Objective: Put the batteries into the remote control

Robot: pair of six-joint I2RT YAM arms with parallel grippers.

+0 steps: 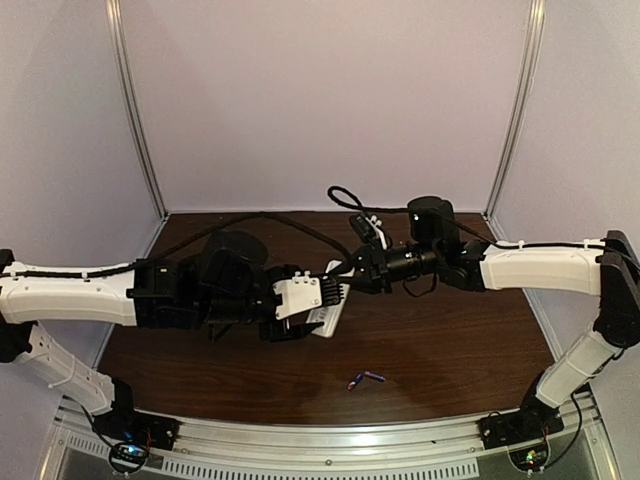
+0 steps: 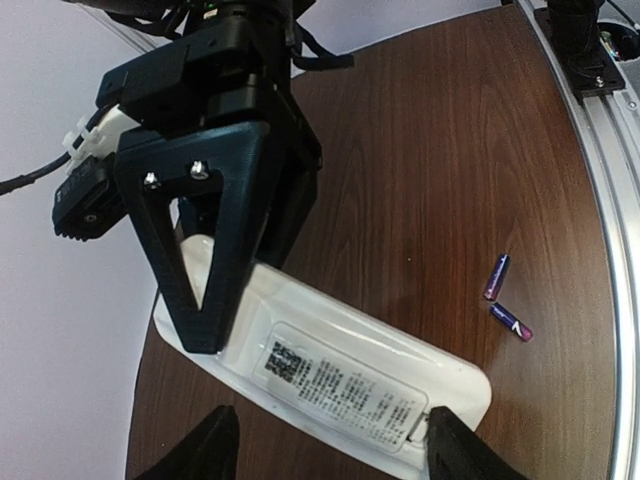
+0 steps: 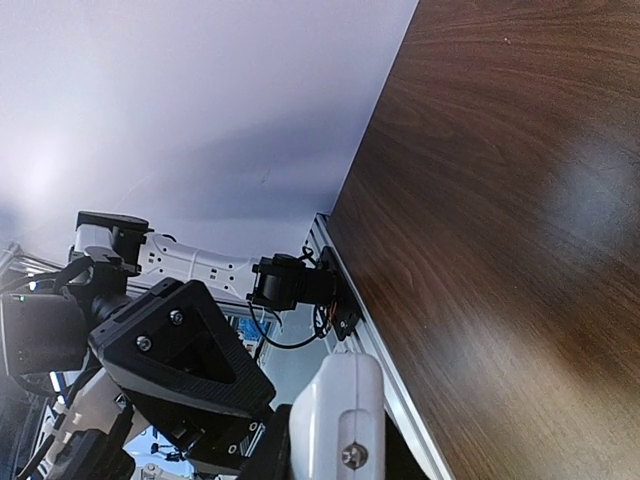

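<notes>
The white remote, label side toward the left wrist camera, is held up above the table by my right gripper [image 1: 350, 275], which is shut on one end of it; in the right wrist view the remote [image 3: 335, 420] shows end-on. My left gripper is open, its fingertips at the bottom of its wrist view on either side of the remote's lower edge, one near the far end. Two blue batteries [image 2: 497, 276] [image 2: 510, 321] lie on the table below, near the front edge in the top view.
The wooden table [image 1: 450, 350] is otherwise clear. An aluminium rail [image 1: 330, 430] runs along the front, and pale walls [image 1: 330, 100] enclose the back and sides. Both arms meet over the middle of the table, with cables looping above.
</notes>
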